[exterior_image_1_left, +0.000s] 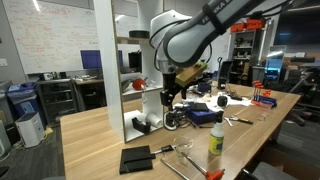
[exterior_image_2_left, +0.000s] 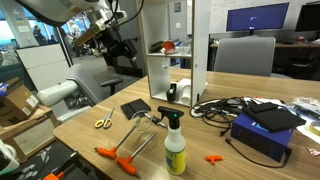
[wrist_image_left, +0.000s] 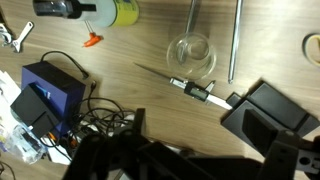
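My gripper stands open, its dark fingers wide apart with only tabletop between them. It hangs high above the table in exterior view 1, near the white shelf unit (exterior_image_1_left: 135, 60). Below it in the wrist view are a clear glass (wrist_image_left: 191, 56), a slim black-handled tool (wrist_image_left: 200, 93) and a flat black square (wrist_image_left: 262, 115). A spray bottle with a yellow-green label (exterior_image_2_left: 175, 152) stands upright at the front of the table in exterior view 2.
Orange-handled tools (exterior_image_2_left: 130, 164) and yellow-handled scissors (exterior_image_2_left: 104, 123) lie at the front left. A dark-topped blue box (exterior_image_2_left: 262, 130) and tangled cables (exterior_image_2_left: 215, 110) occupy the right side. Bare wood shows left of the black square (exterior_image_1_left: 137, 159).
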